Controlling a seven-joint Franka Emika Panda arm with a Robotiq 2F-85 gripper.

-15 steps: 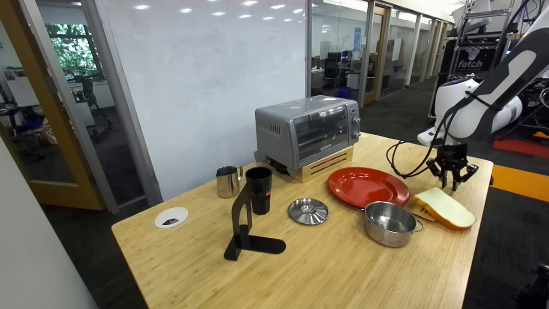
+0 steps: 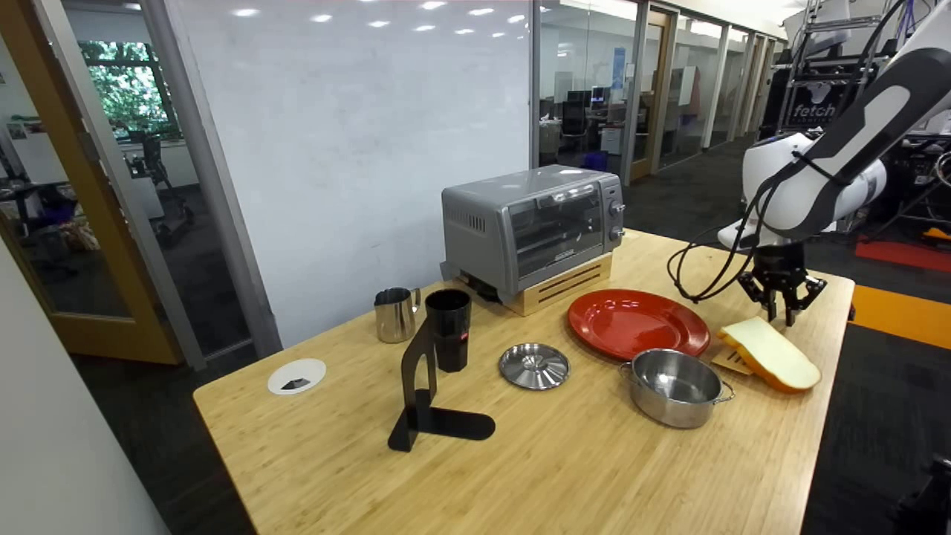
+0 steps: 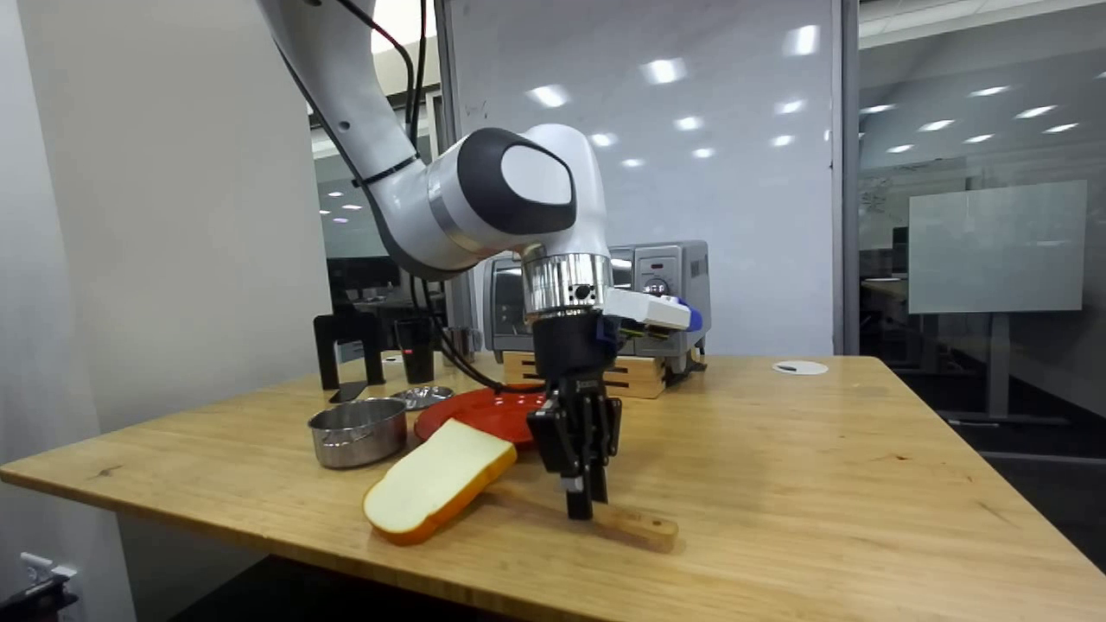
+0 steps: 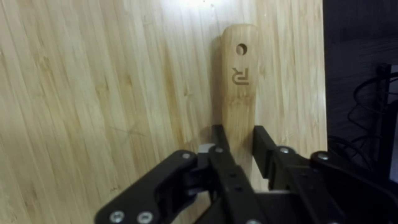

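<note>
A wooden spatula's handle (image 4: 240, 97) runs between the black fingers of my gripper in the wrist view, and they are shut on it. The engraved handle end (image 3: 643, 527) sticks out to the right of the gripper (image 3: 586, 498) in exterior view 2. In exterior view 1 the slotted spatula head (image 2: 732, 360) shows beside the bread slice (image 2: 776, 352), low at the table. The slice is thick, with a brown crust, and leans over part of the spatula. The gripper (image 2: 780, 307) points down just behind the bread, which hides the handle from that side.
A red plate (image 2: 637, 322) and a steel pot (image 2: 673, 392) stand close to the spatula head. Farther off are a pot lid (image 2: 534, 365), a black stand (image 2: 419, 410), a black cup (image 2: 448, 330), a steel pitcher (image 2: 394, 316) and a toaster oven (image 2: 535, 232). The table's edge is close by.
In exterior view 1 the arm has shifted slightly left and its fingers have stayed just as close together. The bread and spatula head have moved slightly.
</note>
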